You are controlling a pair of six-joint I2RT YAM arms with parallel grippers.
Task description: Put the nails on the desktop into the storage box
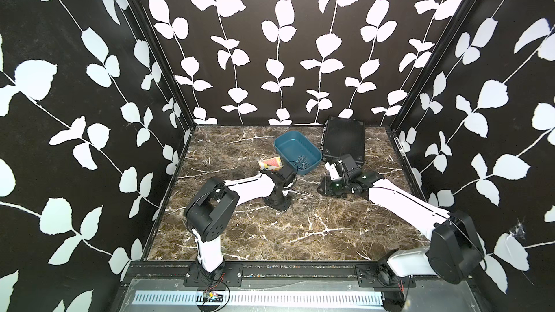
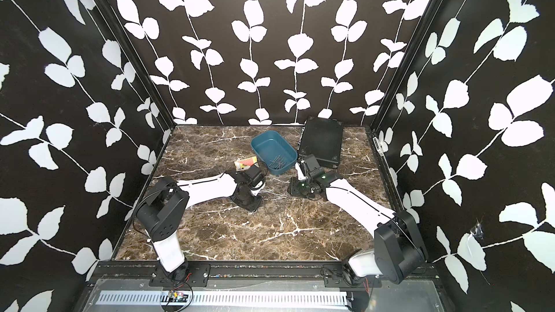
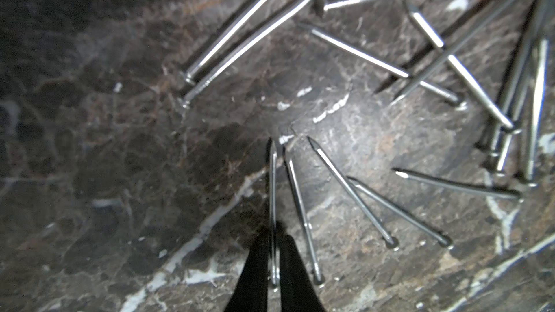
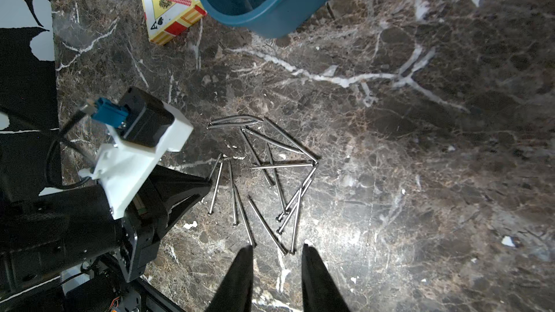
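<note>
In the left wrist view, slim nails lie scattered on the marbled desktop. The fingers of my left gripper stand a narrow gap apart, low over the surface, with one nail (image 3: 273, 190) running lengthwise between them; whether they touch it is unclear. Just right of it lies another nail (image 3: 299, 202). My right gripper is open and empty, to the right of the nail cluster (image 4: 277, 164), its fingertips apart. Behind the arms is the blue storage box (image 1: 287, 137), with several nails (image 1: 301, 162) inside.
A small card box (image 4: 167, 8) stands beside the storage box, close behind the left arm. At the back right lies a black case (image 1: 344, 138), near the right arm. The desktop's front (image 1: 289, 239) is clear.
</note>
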